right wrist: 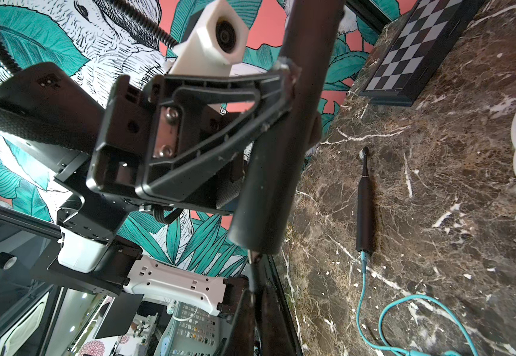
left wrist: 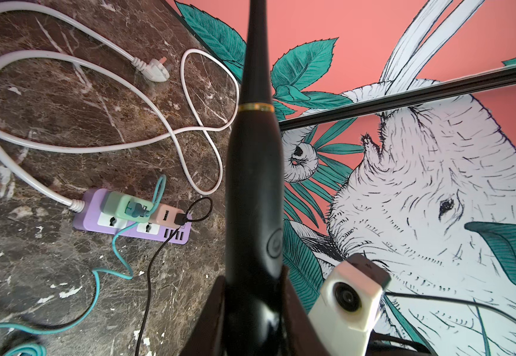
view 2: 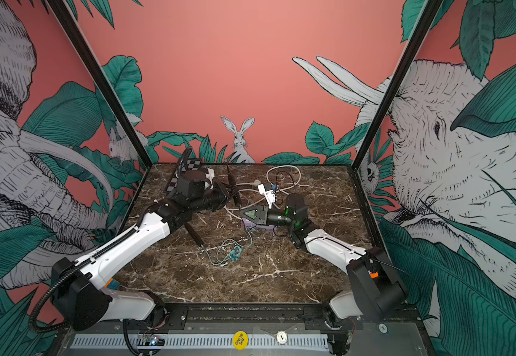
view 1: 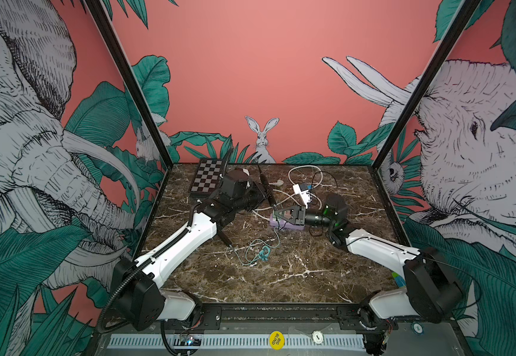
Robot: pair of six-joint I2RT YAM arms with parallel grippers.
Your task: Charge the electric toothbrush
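Observation:
A black electric toothbrush (left wrist: 255,172) with a gold ring is held clear of the table, my left gripper shut around its handle. In the right wrist view, the handle's flat base (right wrist: 260,234) points down at my right gripper. The right fingers are shut on a thin dark plug (right wrist: 255,271), whose metal tip meets the base; whether it sits inside cannot be told. A black cable (left wrist: 149,284) runs from a pinkish adapter (left wrist: 166,214) on the purple power strip (left wrist: 89,220).
A second black toothbrush (right wrist: 364,207) lies on the table, joined to a teal cable (right wrist: 361,296). A green adapter (left wrist: 118,204) sits on the strip. A white cord (left wrist: 92,148) loops behind. A checkered board (view 1: 207,175) lies back left; the front table is clear.

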